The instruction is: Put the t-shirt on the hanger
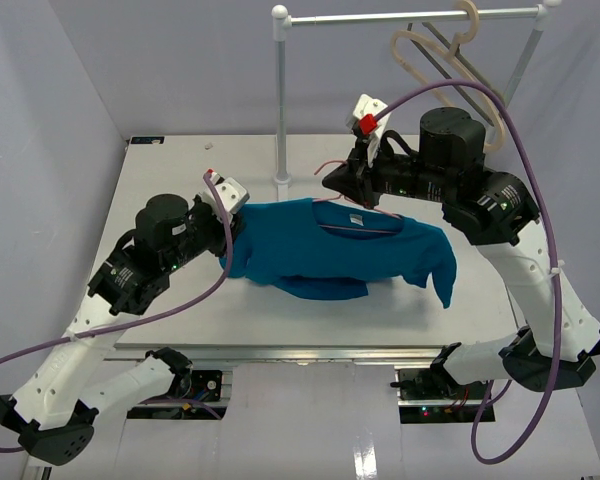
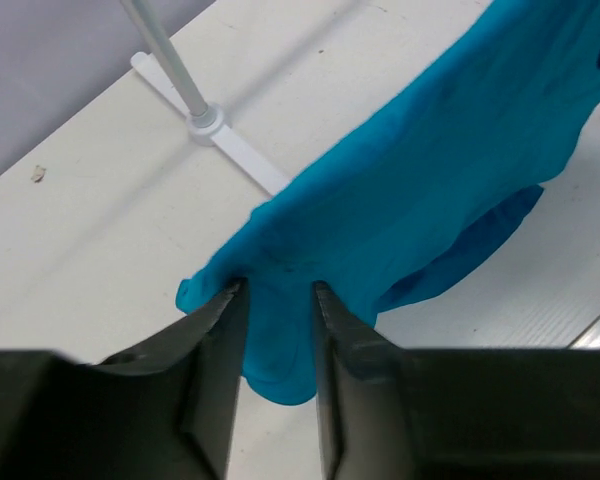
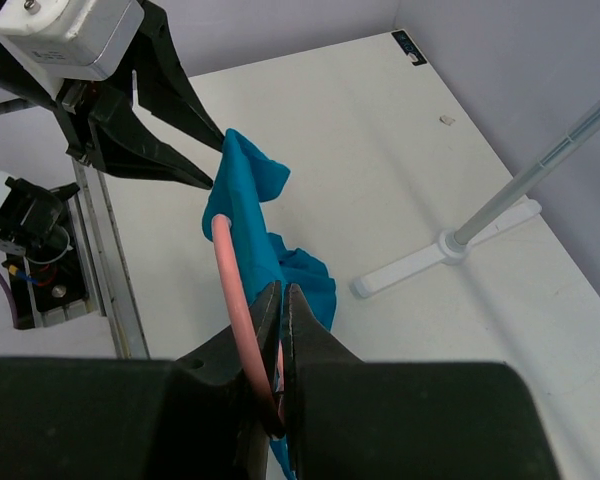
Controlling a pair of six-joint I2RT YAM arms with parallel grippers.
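Note:
The teal t-shirt (image 1: 310, 250) hangs in the air above the white table, a pink hanger (image 3: 238, 300) inside its neck opening. My right gripper (image 1: 335, 185) is shut on the hanger, whose hook sticks up in the top view. My left gripper is at the shirt's left end, its fingers (image 2: 335, 320) apart against the fabric in the left wrist view; whether cloth is held between them is unclear.
A rail (image 1: 360, 20) on white posts stands behind, with spare hangers (image 1: 490, 100) hanging at its right end. Bare table (image 1: 160, 170) shows at the back left and along the front edge.

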